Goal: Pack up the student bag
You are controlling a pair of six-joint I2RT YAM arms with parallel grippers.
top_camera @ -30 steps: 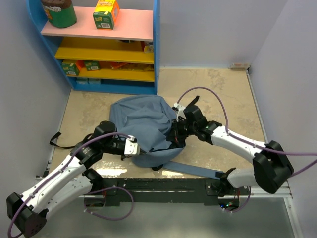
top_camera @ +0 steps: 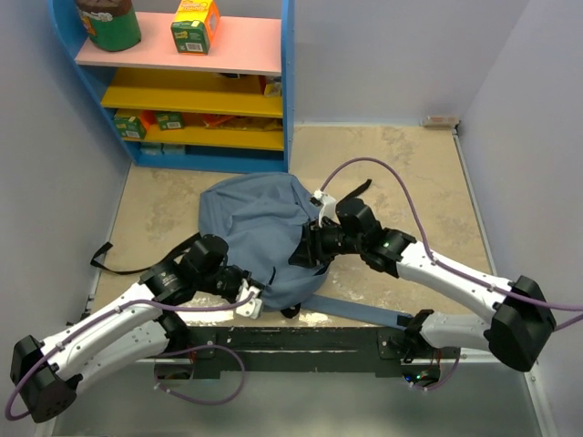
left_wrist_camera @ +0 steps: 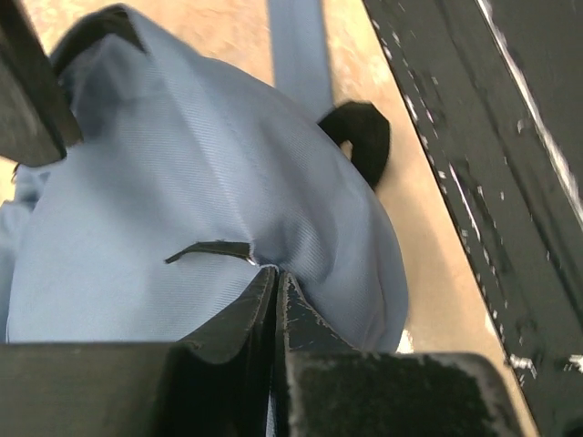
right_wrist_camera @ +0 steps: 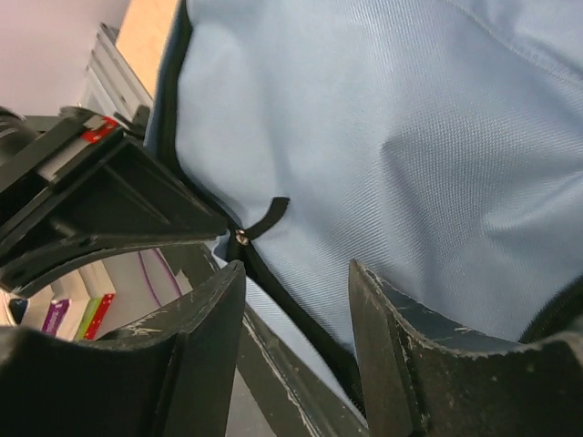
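The blue student bag [top_camera: 260, 214] lies flat on the floor, its front end rounded toward me. A short black zipper pull [left_wrist_camera: 217, 248] sticks out from its fabric in the left wrist view. My left gripper is shut, fingertips at the base of that pull; whether the slider is pinched between them I cannot tell. In the right wrist view the same pull [right_wrist_camera: 271, 217] and a dark zipper strip [right_wrist_camera: 291, 309] run past the left gripper. My right gripper stands part open over the bag, with nothing gripped between its fingers.
A blue strap [top_camera: 355, 310] stretches right from the bag's front. Black straps [top_camera: 123, 270] lie at the left. Behind stands a shelf [top_camera: 196, 89] with several boxes. Both grippers are close together; the floor [top_camera: 414, 182] at back right is clear.
My right gripper has let go of the bag's edge and shifted left and toward the front. The bag's gaping front edge has settled. My left wrist has moved slightly frontward and to the right.
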